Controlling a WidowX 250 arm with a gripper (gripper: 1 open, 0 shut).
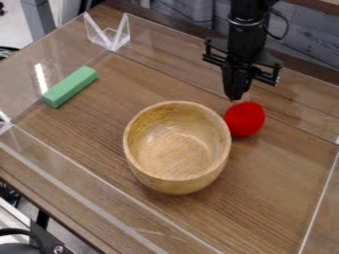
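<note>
The black gripper (236, 91) hangs over the table at the upper right, just above and behind a red ball (244, 119); it is shut, with nothing seen between its fingers. Left of the ball sits a large empty wooden bowl (176, 147).
A green block (69, 85) lies at the left. A clear plastic object (109, 30) stands at the back left. The front right and back middle of the wooden table are bare.
</note>
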